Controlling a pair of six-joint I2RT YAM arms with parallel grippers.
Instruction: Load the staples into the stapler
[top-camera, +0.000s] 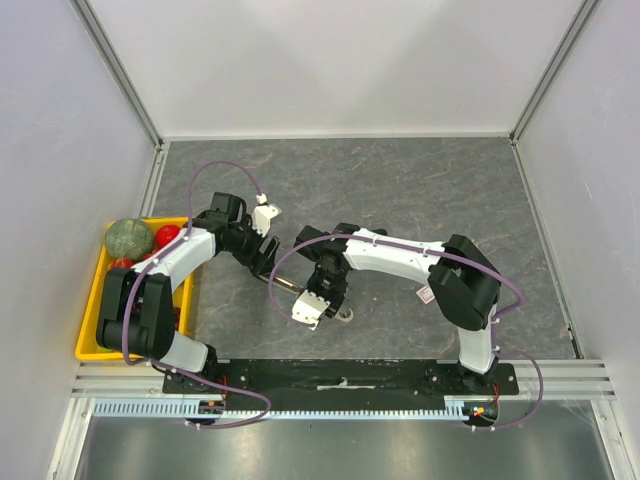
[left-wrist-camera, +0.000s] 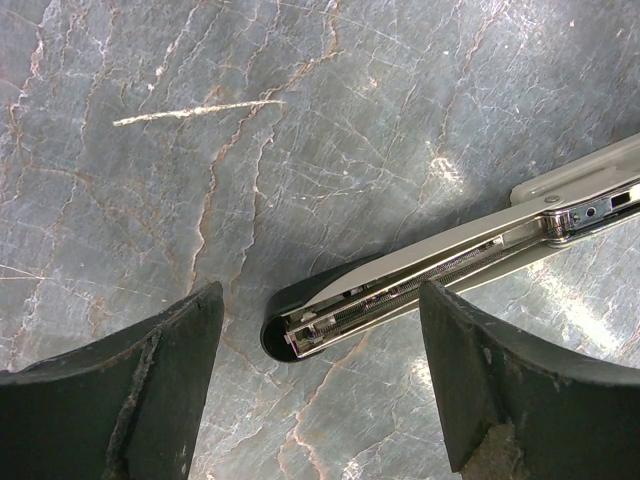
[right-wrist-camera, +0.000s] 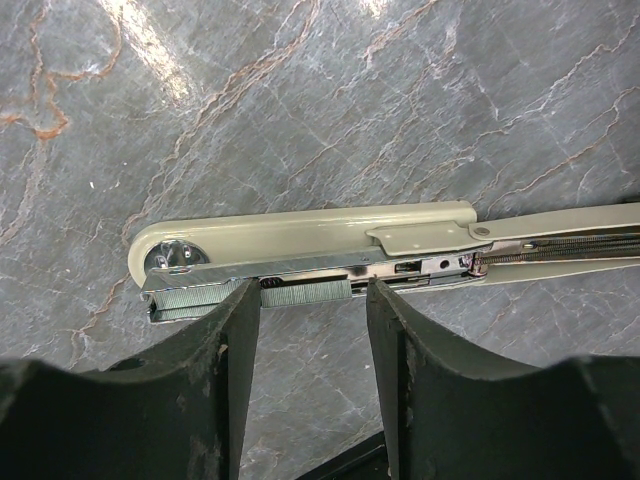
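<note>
The stapler lies opened out flat on the grey table, beige, with its spring magazine (left-wrist-camera: 390, 293) showing in the left wrist view. Strips of staples (right-wrist-camera: 305, 294) lie in the metal channel along its base in the right wrist view. My right gripper is over that channel, fingertips apart at the staples; whether anything is held between them is unclear. My left gripper stands open over the other end of the stapler, its fingers either side of the black end cap.
A yellow bin (top-camera: 88, 331) of fruit and vegetable items sits at the left. A small card packet (top-camera: 425, 294) lies to the right. The back of the table (top-camera: 340, 170) is clear, with walls around it.
</note>
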